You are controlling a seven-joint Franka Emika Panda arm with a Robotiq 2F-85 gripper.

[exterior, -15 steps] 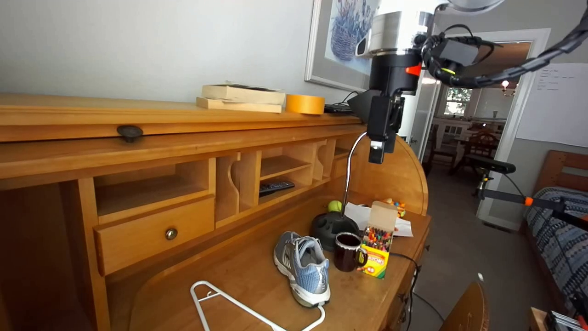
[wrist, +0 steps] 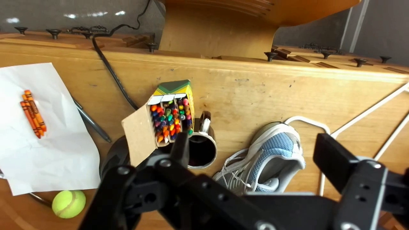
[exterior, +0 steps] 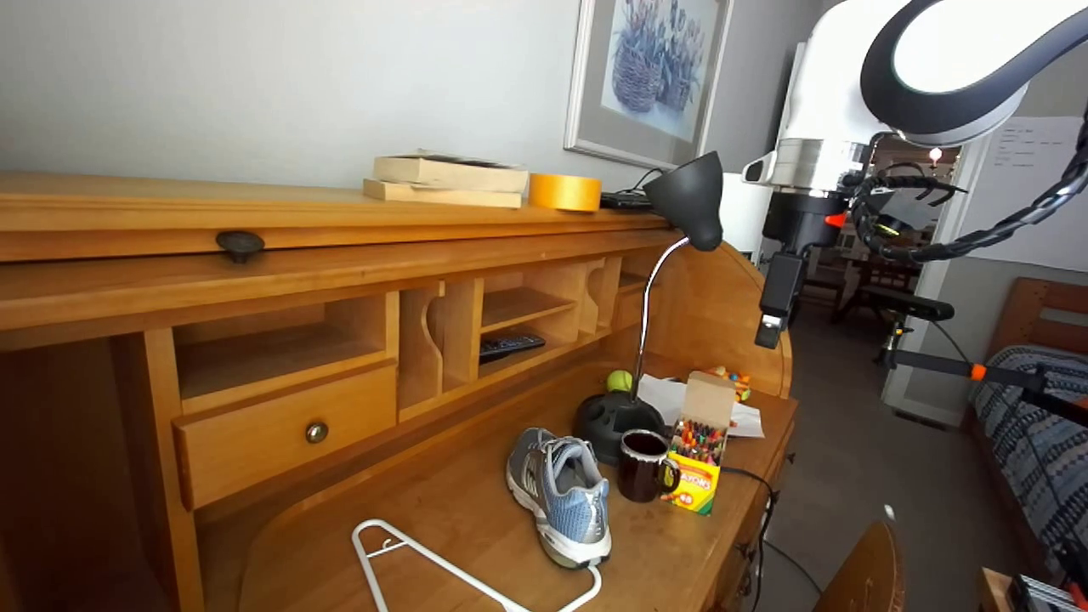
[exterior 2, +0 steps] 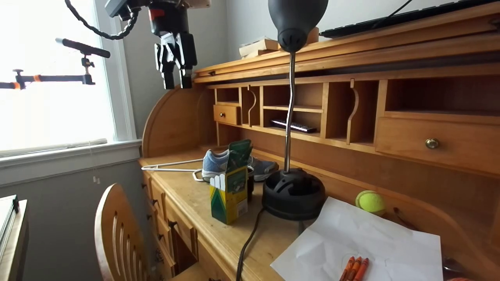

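My gripper (exterior: 772, 331) hangs high above the desk, and its fingers (exterior 2: 186, 80) stand apart with nothing between them. The wrist view looks down past the open gripper onto the desktop. Below lie a grey-blue shoe (wrist: 274, 155), a dark mug (wrist: 202, 150) and an open crayon box (wrist: 172, 86) full of crayons. Several loose orange crayons (wrist: 34, 114) rest on white paper (wrist: 57, 157), with a tennis ball (wrist: 69, 203) beside it. A white hanger (exterior: 439, 558) lies near the shoe.
The black desk lamp (exterior 2: 293, 194) rises tall beside the box and mug. Cubbies with a remote (exterior: 510, 347) line the desk's back. Books (exterior: 445, 173) and yellow tape (exterior: 563, 192) sit on top. A chair (exterior 2: 117, 229) stands in front.
In exterior view 1 my arm and gripper have shifted right, with the fingertips lower in the picture and clear of the lamp head. The desk objects have not moved.
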